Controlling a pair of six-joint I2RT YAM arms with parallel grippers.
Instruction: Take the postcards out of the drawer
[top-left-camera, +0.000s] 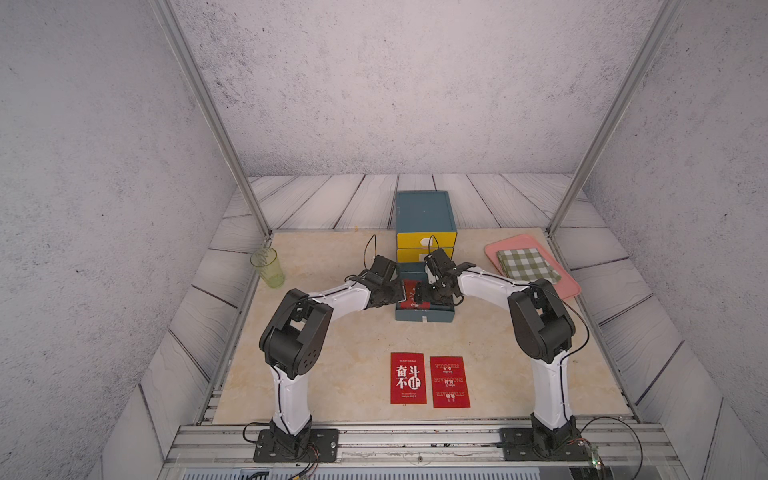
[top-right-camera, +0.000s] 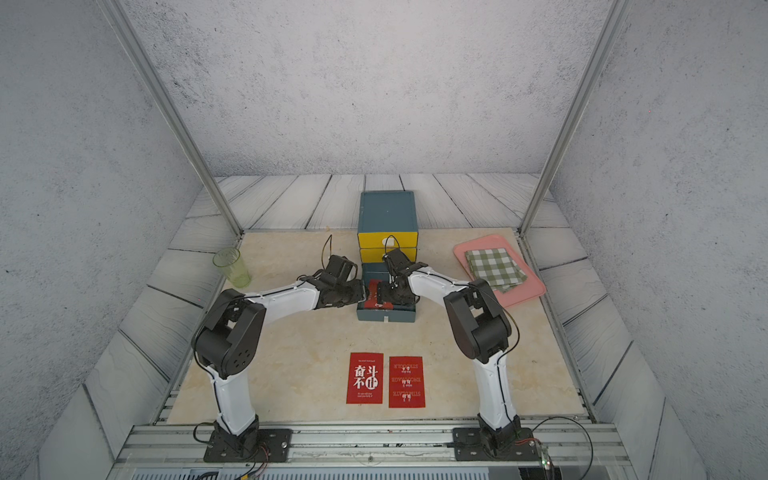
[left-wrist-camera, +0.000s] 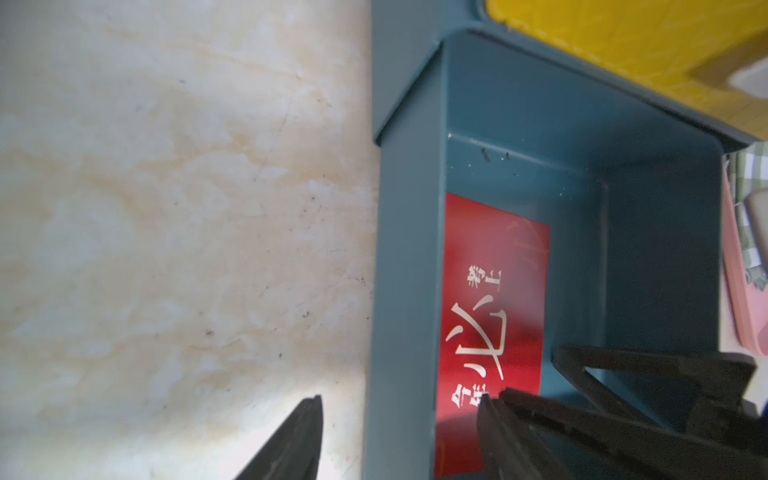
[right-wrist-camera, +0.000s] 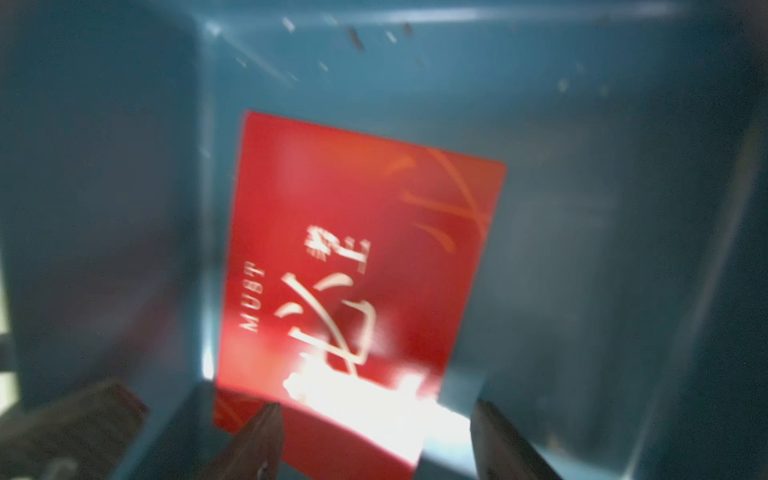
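Observation:
The grey-blue drawer (left-wrist-camera: 404, 304) is pulled out of the chest (top-left-camera: 424, 209), with a red postcard (right-wrist-camera: 360, 200) lying on its floor. My left gripper is open at the drawer's left side, its fingertips on either side of that wall. My right gripper is open inside the drawer, over the postcard's near part. Two more red postcards, one on the left (top-left-camera: 408, 377) and one on the right (top-left-camera: 450, 381), lie side by side on the table in front of the drawer.
A green glass (top-left-camera: 268, 268) stands at the left. A pink tray (top-left-camera: 566, 284) with a checked cloth (top-left-camera: 521, 264) lies at the right. Apart from the two postcards, the table (top-left-camera: 336, 368) is bare between the drawer and both arms' bases.

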